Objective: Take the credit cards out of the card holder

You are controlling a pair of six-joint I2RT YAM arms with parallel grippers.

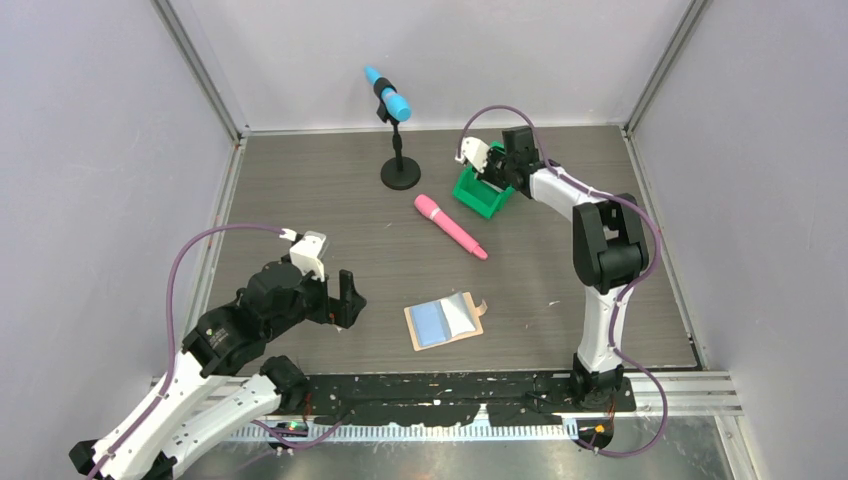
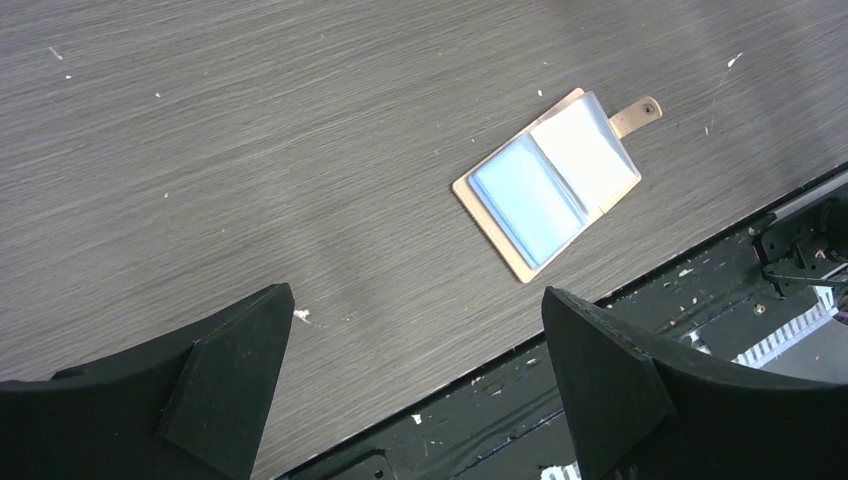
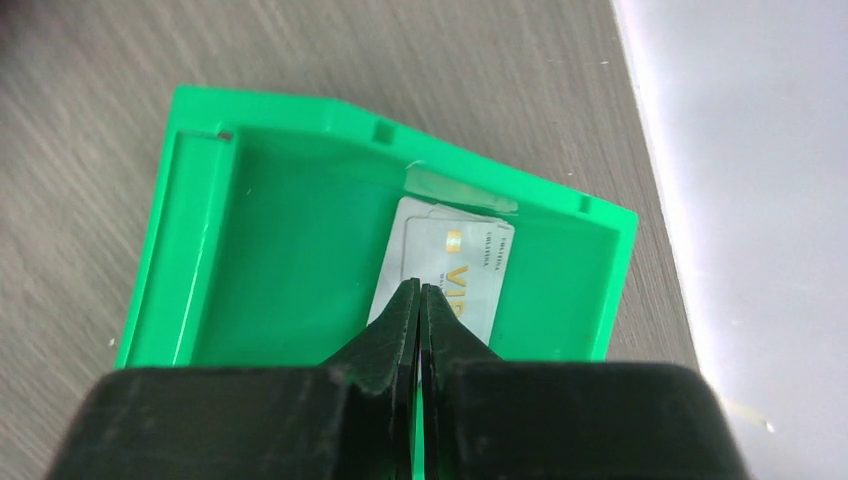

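The open card holder (image 1: pixel 443 322) (image 2: pixel 530 200), tan with blue and white sleeves, lies on the front middle of the table. My left gripper stands open left of it, nothing between its fingers. My right gripper is over the green box (image 1: pixel 480 200) at the back right. In the right wrist view several white cards (image 3: pixel 450 255), one marked VIP, lie in the box beneath its fingertips. The fingers look closed together; I cannot tell whether anything is between them.
A blue microphone (image 1: pixel 395 100) on a black stand is at the back centre, a pink microphone (image 1: pixel 450 228) left of the box. Walls border the table. The area right of the card holder is clear.
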